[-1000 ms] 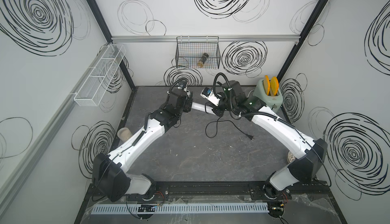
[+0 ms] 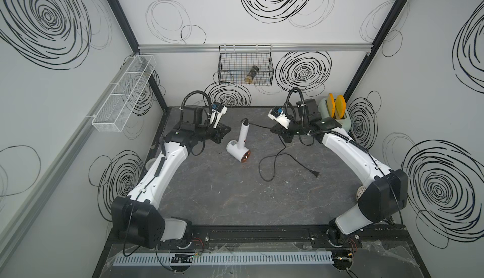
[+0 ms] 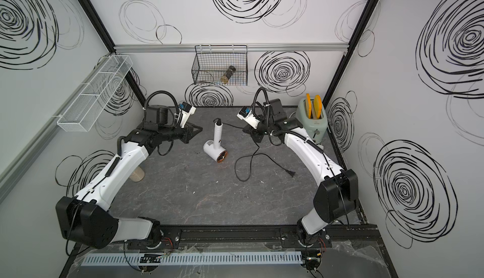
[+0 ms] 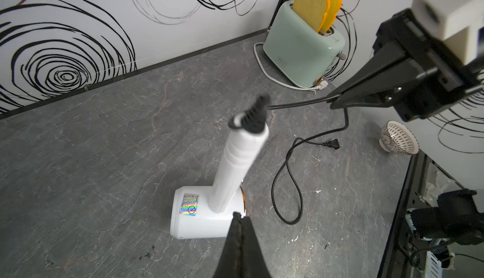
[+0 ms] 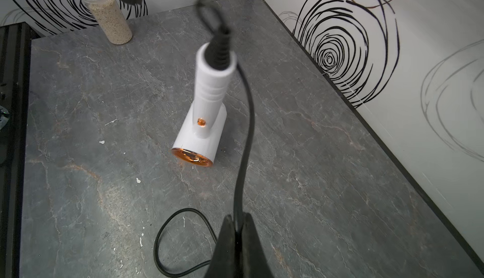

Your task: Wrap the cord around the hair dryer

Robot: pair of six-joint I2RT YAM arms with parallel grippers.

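The white hair dryer (image 2: pixel 237 150) is clear of both grippers, head low and handle (image 4: pixel 237 157) pointing up, its cord end blurred. The head touches the table. Below the dryer's near side in the left wrist view, my left gripper is shut with nothing between its fingers. My right gripper is shut on the black cord (image 5: pixel 244 162), which runs directly to it from the handle's end. No turn of cord shows around the handle. Beyond that grip, the cord loops over the table to the plug (image 2: pixel 315 173).
A green toaster (image 3: pixel 311 119) with yellow slices stands at the back right. A patterned bowl (image 4: pixel 399 138) lies at the right edge, a jar (image 5: pixel 111 20) at the left. The front of the table (image 2: pixel 227 199) is bare. A wire basket (image 2: pixel 245 68) hangs behind.
The dryer has left my left gripper, which is now shut and farther left. Its handle has swung from pointing right to pointing up. The cord's turn around the handle is gone. Just now, my left gripper closed to the left of the dryer and missed it.
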